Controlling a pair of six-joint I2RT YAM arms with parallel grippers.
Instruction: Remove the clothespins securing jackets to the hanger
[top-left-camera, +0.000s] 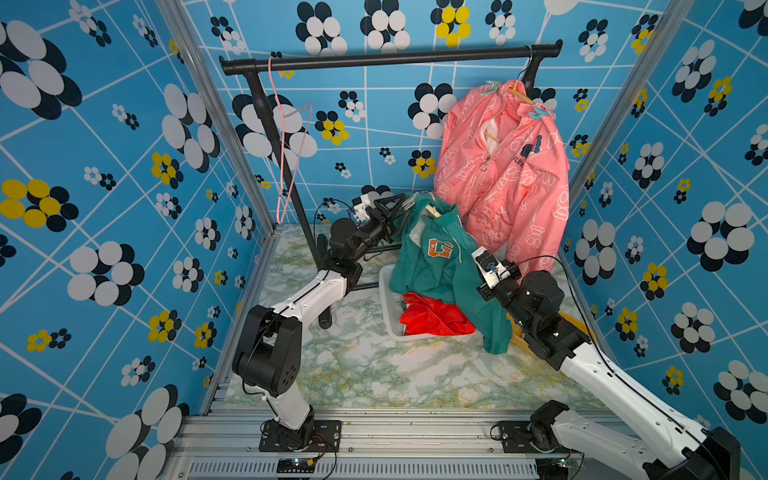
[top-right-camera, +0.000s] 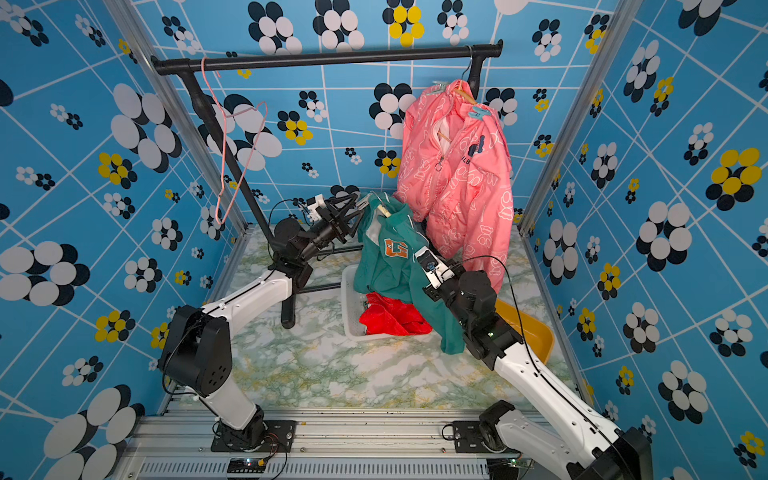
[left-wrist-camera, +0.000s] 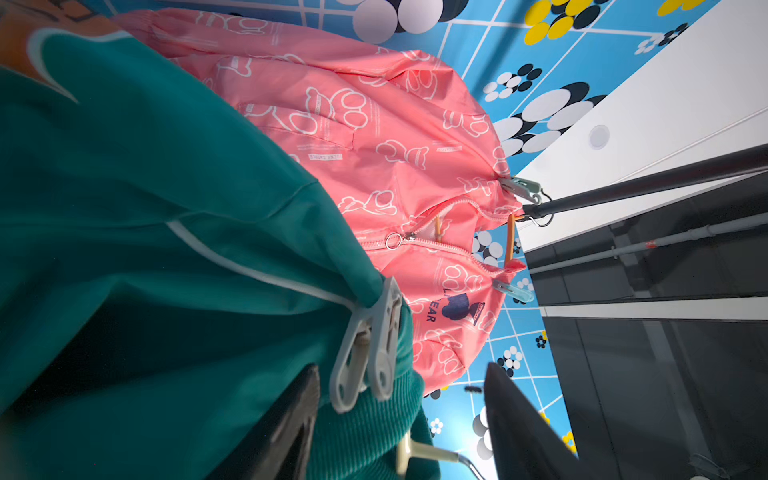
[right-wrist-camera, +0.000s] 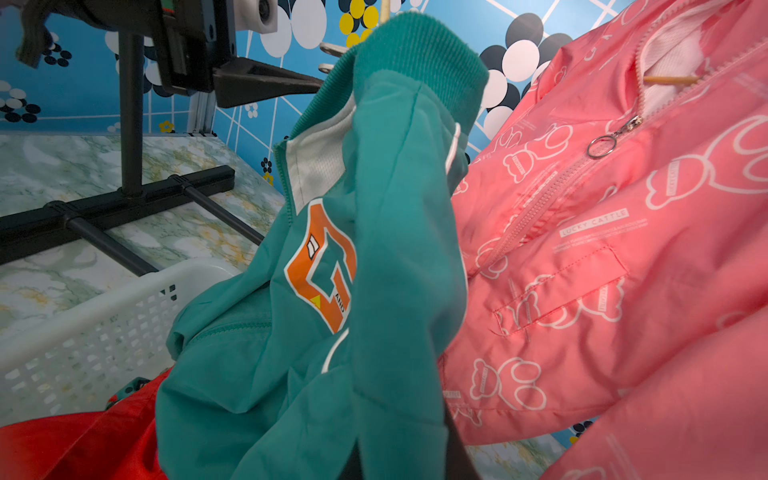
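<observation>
A green jacket (top-left-camera: 436, 256) with an orange letter patch hangs low over the basket. In the left wrist view, a grey clothespin (left-wrist-camera: 369, 344) clips its shoulder near the ribbed collar, and a cream hanger piece (left-wrist-camera: 424, 451) shows below. My left gripper is partly open at that clothespin, one finger on each side of its handles, not closed on it. My right gripper is shut on the green jacket's sleeve. The pink jacket (top-left-camera: 508, 168) hangs behind from the rail, with clothespins (left-wrist-camera: 512, 290) at both shoulders.
Beneath the green jacket sits a white basket (right-wrist-camera: 104, 328) holding a red garment (top-left-camera: 436, 316). A yellow bin (top-right-camera: 534, 336) is partly behind the right arm. The black rail (top-left-camera: 392, 60) also carries an empty pink hanger (top-left-camera: 281, 120). Marbled tabletop (top-left-camera: 360, 372) lies clear in front.
</observation>
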